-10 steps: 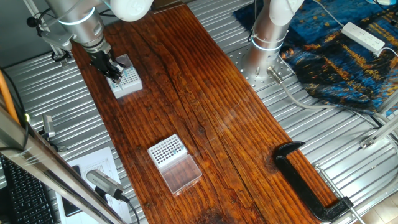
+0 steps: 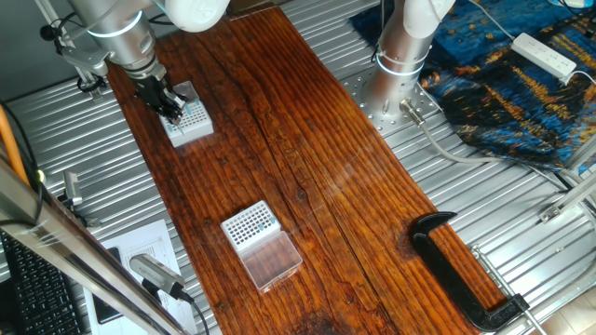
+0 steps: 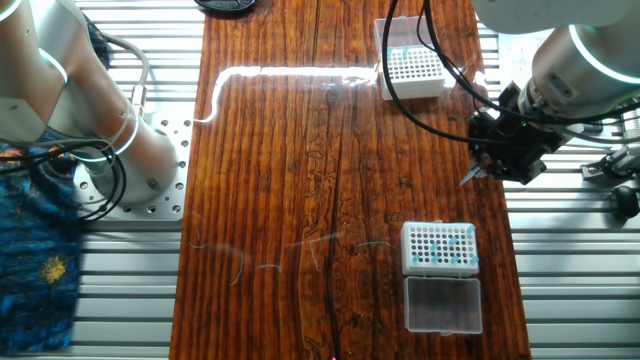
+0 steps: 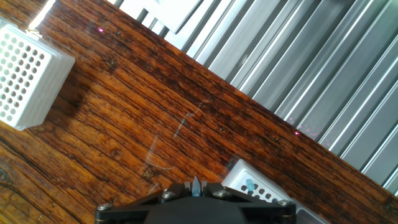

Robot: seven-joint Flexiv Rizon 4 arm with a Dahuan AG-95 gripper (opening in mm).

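My gripper is shut on a small blue pipette tip (image 4: 196, 186), whose point sticks out beyond the fingers in the wrist view. In exterior view 2 the gripper (image 3: 482, 165) hovers beside the tip box (image 3: 440, 232) that has several blue tips in its holes and a clear lid (image 3: 443, 305) opened back. Exterior view 1 shows the gripper (image 2: 173, 107) partly covering that box (image 2: 193, 134). Farther along the table, a second white box (image 2: 239, 230) stands open, with two blue tips visible in its holes and its clear lid (image 2: 272, 261) laid back.
Open wood separates the two boxes on the table (image 2: 307, 140). A black clamp (image 2: 447, 270) grips one table edge, and a metal robot column (image 2: 391, 79) stands along the same side. Dark cables (image 3: 400, 95) hang across exterior view 2.
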